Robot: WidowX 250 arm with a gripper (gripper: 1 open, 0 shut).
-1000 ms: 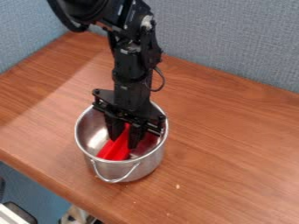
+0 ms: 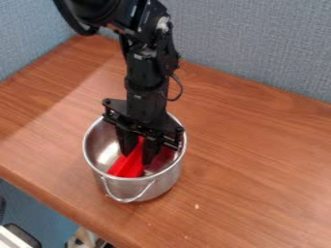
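Note:
A silver metal pot [image 2: 165,189] with a wire handle stands near the front-left edge of the wooden table. Inside it lies a long red object [image 2: 126,167], tilted. My black gripper [image 2: 139,147] reaches down into the pot from above and is shut on the upper part of the red object; its fingertips are partly hidden in the dark around it.
The wooden table [image 2: 258,165] is bare to the right of and behind the pot. Its front-left edge runs close by the pot, with floor and some dark items below it. Grey textured walls border the back.

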